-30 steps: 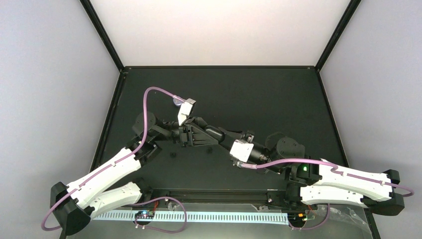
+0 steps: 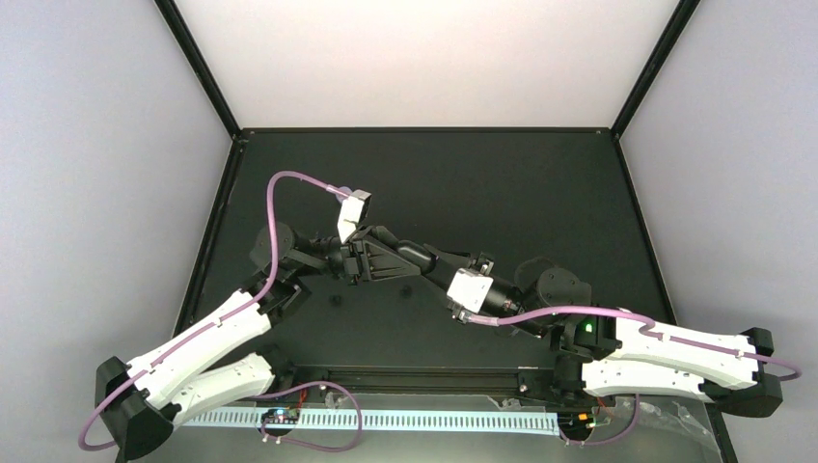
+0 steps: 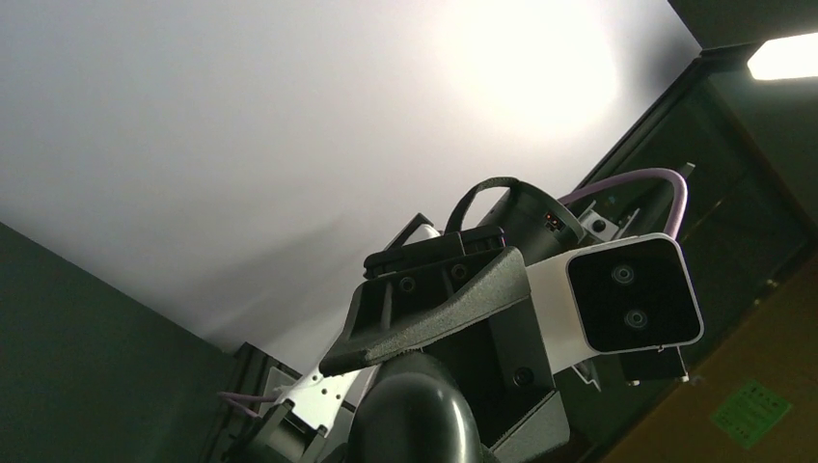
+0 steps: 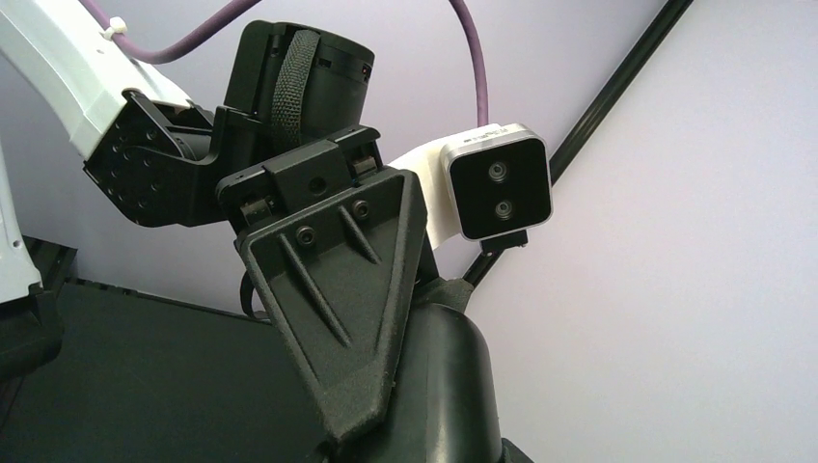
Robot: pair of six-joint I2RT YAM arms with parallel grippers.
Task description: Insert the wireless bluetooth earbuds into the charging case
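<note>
My left gripper [image 2: 397,262] and my right gripper [image 2: 421,260] meet above the middle of the work surface in the top view, their tips close together. A smooth, rounded black shape [image 2: 417,254] shows where they meet. In the left wrist view a glossy black rounded shape [image 3: 415,415] rises from the bottom edge, in front of the right gripper's ribbed finger [image 3: 424,307]. A similar glossy shape [image 4: 434,386] stands beside the left gripper's ribbed finger [image 4: 333,289] in the right wrist view. Whether these are case or finger parts, I cannot tell. No earbuds can be made out.
The dark work surface [image 2: 502,183] is clear behind the arms. A round, pale purplish item [image 2: 344,194] shows beside the left wrist camera. Purple cables [image 2: 273,231] loop along both arms.
The right arm stays where it was.
</note>
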